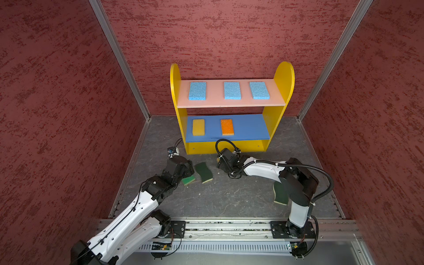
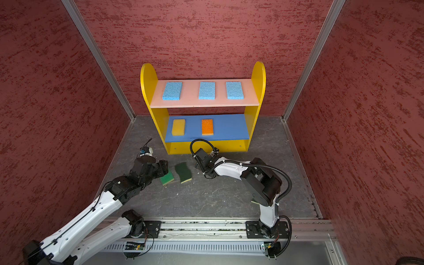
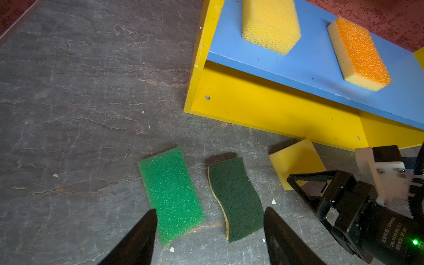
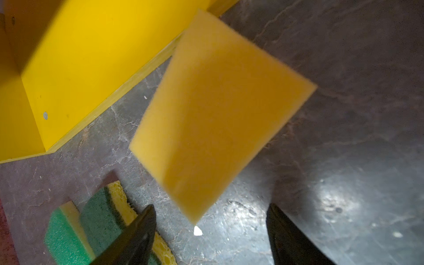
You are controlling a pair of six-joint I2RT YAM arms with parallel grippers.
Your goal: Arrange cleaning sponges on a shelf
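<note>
My right gripper stands open over a yellow sponge on the floor before the shelf; in the left wrist view its fingers are near that sponge. My left gripper is open above a green sponge (image 3: 170, 190) and a dark green sponge (image 3: 234, 198), holding neither. The blue lower shelf (image 1: 247, 128) holds a yellow sponge (image 1: 198, 127) and an orange sponge (image 1: 227, 126). The pink upper shelf (image 1: 212, 101) carries three blue sponges (image 1: 232, 90). Another dark green sponge (image 1: 279, 194) lies at the front right, partly hidden by the right arm.
The shelf's yellow sides (image 2: 148, 88) and base bound the lower space. The blue shelf is bare at its right end. Floor is clear left of the shelf and at the front middle.
</note>
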